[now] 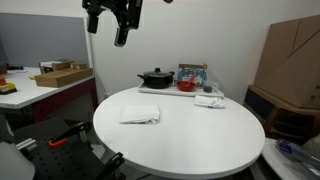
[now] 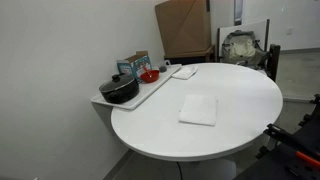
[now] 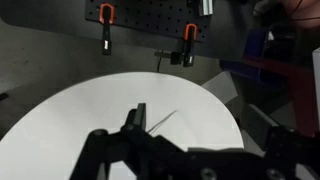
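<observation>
My gripper (image 1: 107,32) hangs high above the near left part of the round white table, its fingers spread apart and nothing between them. On the tabletop well below it lies a flat white cloth (image 1: 140,114), roughly square in the second exterior view, where the same cloth (image 2: 198,110) is nearer the front. A smaller folded white cloth (image 1: 210,101) rests by the table's back edge. In the wrist view, dark gripper parts cover the lower middle and hide part of the table (image 3: 90,110); a pale cloth (image 3: 178,128) shows faintly there.
Behind the table, a white shelf (image 2: 151,88) holds a lidded black pot (image 2: 120,92), a red bowl (image 2: 150,76) and a colourful box (image 1: 193,72). Cardboard boxes (image 1: 62,76) stand at left. The table's centre and right are bare.
</observation>
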